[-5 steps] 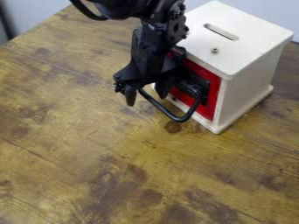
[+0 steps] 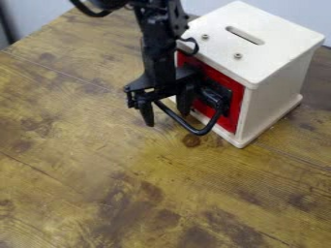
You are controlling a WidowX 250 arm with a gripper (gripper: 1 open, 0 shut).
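A white wooden box with a slot on its top has a red front panel carrying a black fitting and a curved black handle bar. My black gripper is low at the box's front left, beside the panel and the bar. Whether its fingers are open or shut, or hold part of the bar, I cannot tell.
The wooden table is bare to the left of and in front of the box. A pale wall shows behind the table's far edge.
The upper part of my arm has shifted left and become more upright over the past second. The gripper has moved only slightly; the box looks the same.
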